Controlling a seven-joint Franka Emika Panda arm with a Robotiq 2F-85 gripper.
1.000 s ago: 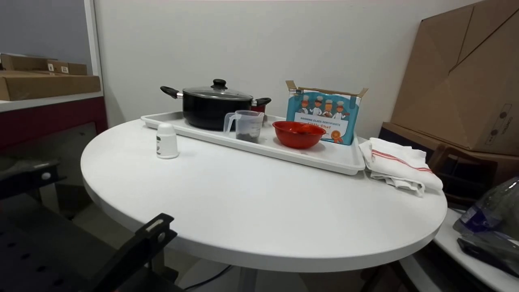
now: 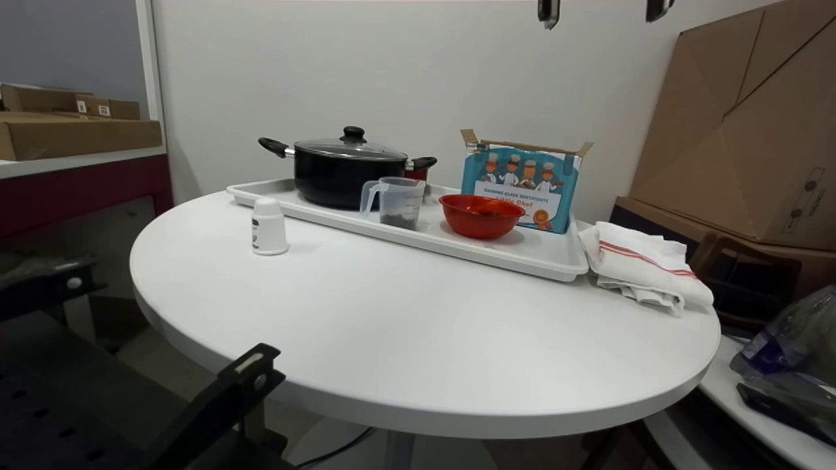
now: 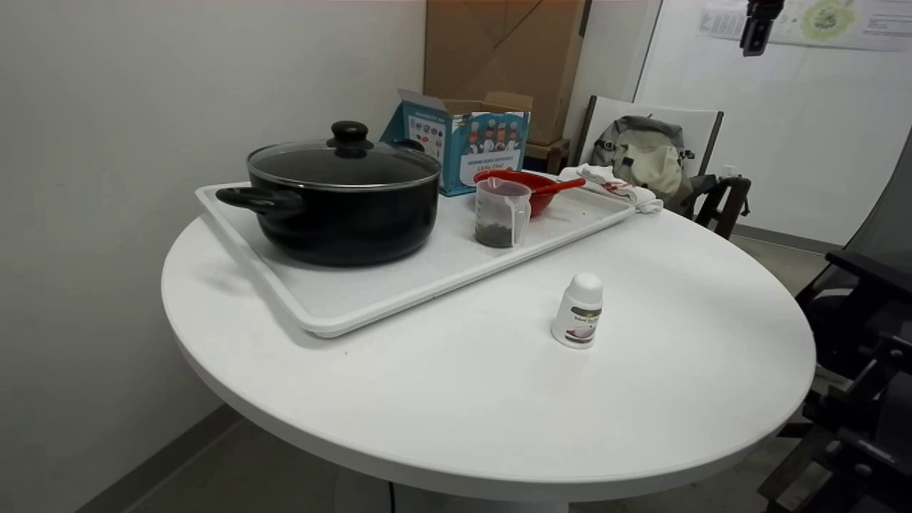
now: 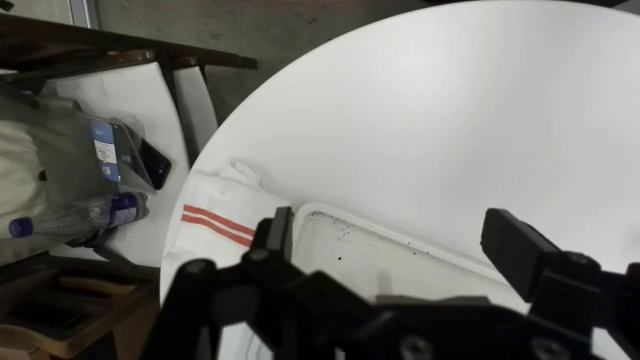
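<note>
My gripper is open, its two dark fingers wide apart with nothing between them. In exterior view 1 only the fingertips (image 2: 549,11) show at the top edge, high above the table. Under it in the wrist view lie the corner of the white tray (image 4: 384,231) and the folded white towel (image 4: 222,210) with red stripes. The tray carries a lidded black pot (image 2: 349,173), a clear measuring cup (image 2: 400,202) with dark contents, a red bowl (image 2: 482,218) and a blue box (image 2: 521,184). A white bottle (image 3: 579,312) stands upright on the bare table.
The front half of the round white table (image 2: 439,337) is clear. Large cardboard boxes (image 2: 744,125) stand at the right in exterior view 1. A chair holding a backpack (image 3: 645,162) is behind the table in exterior view 2.
Two gripper fingertips have come into exterior view 1 at the top; a second ago none were visible there. The objects on the table have not moved.
</note>
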